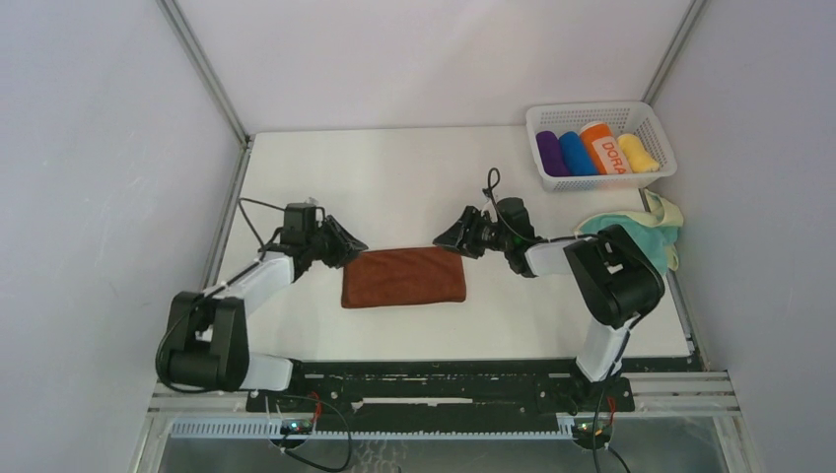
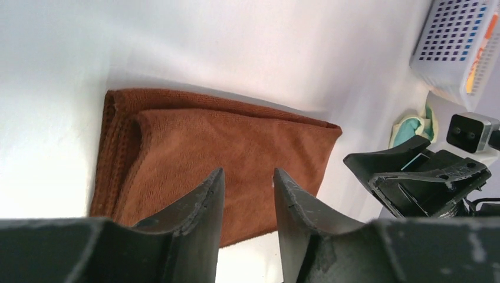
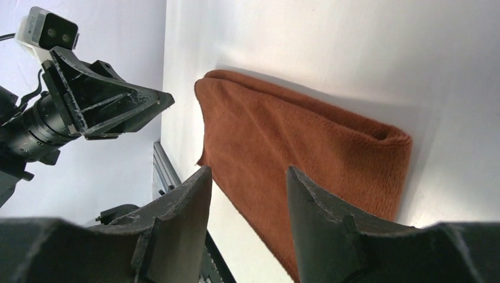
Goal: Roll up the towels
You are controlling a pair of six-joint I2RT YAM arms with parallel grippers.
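Observation:
A brown towel (image 1: 406, 278) lies folded into a long rectangle in the middle of the white table. Its folded layers show along the far edge in both wrist views. Over the towel's far left corner hangs my left gripper (image 1: 356, 252), its fingers (image 2: 206, 206) apart and no cloth gripped between them. My right gripper (image 1: 446, 244) is above the far right corner, fingers open and empty; the towel (image 3: 306, 147) spreads out beyond its fingertips in the right wrist view.
At the back right stands a white basket (image 1: 601, 181) holding rolled purple, blue, orange and yellow towels. A teal towel with a pale yellow border (image 1: 665, 235) lies at the right edge, partly behind the right arm. The table behind and in front of the brown towel is clear.

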